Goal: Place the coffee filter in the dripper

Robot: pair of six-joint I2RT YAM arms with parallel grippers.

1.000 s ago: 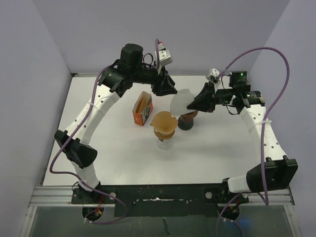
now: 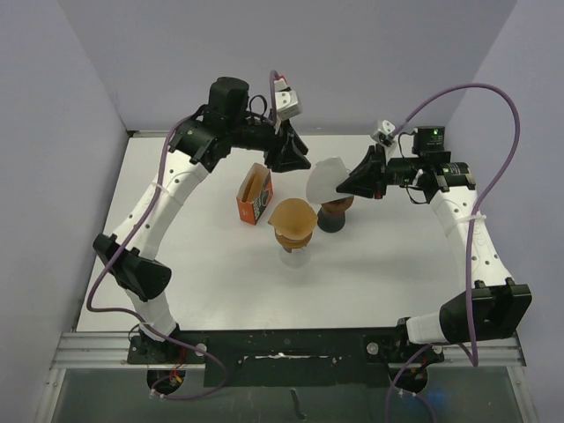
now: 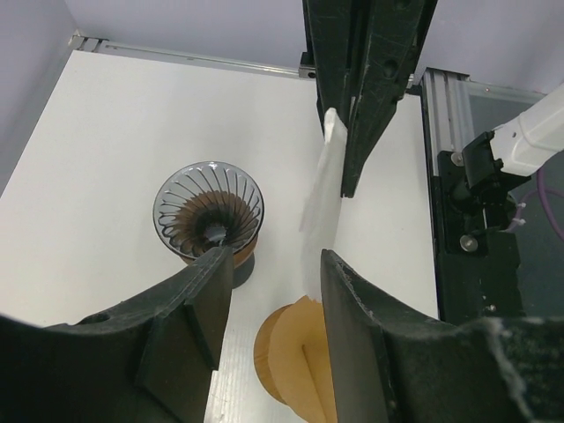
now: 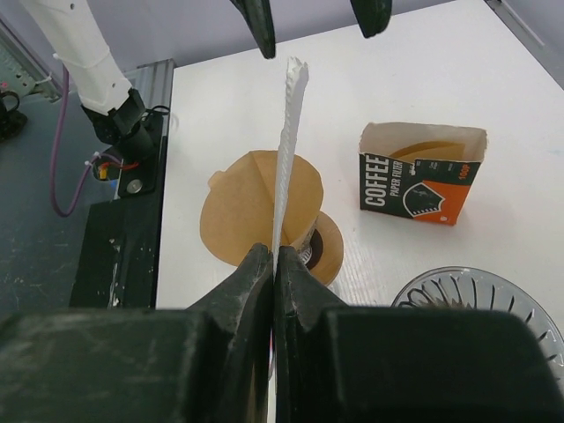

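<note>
A white paper filter (image 2: pixel 326 180) hangs upright, seen edge-on in both wrist views, with my right gripper shut on its edge. To the left of the filter in the top view is my left gripper (image 2: pixel 305 161). In the left wrist view, its fingers (image 3: pixel 208 295) stand apart with nothing gripped, and the filter (image 3: pixel 322 216) shows beyond them. The clear ribbed dripper (image 3: pixel 209 210) sits on a dark-based stand. From above, the filter and right gripper partly cover it.
Brown paper filters (image 2: pixel 293 218) rest in a holder in front of the dripper. An orange-and-black coffee filter box (image 4: pixel 419 183) stands open at the back. The table's (image 2: pixel 220 282) front left and right side are clear.
My left gripper has drawn slightly left, away from the filter. The filter's free edge has shifted a little to the right, while the right arm has hardly moved.
</note>
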